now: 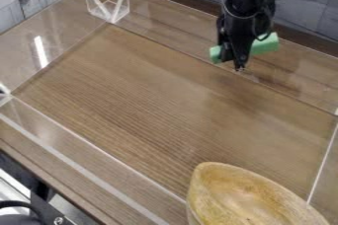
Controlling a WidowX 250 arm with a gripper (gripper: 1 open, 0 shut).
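Note:
The black gripper is at the upper right of the camera view, reaching down from the top over the wooden table. It is shut on a mint-green object, which shows on both sides of the fingers near the table's back. The object's exact shape is partly hidden behind the gripper.
A large cream-yellow bowl sits at the front right. A clear plastic piece stands at the back left. The middle and left of the table are otherwise clear. The table's raised edges run along the back and left.

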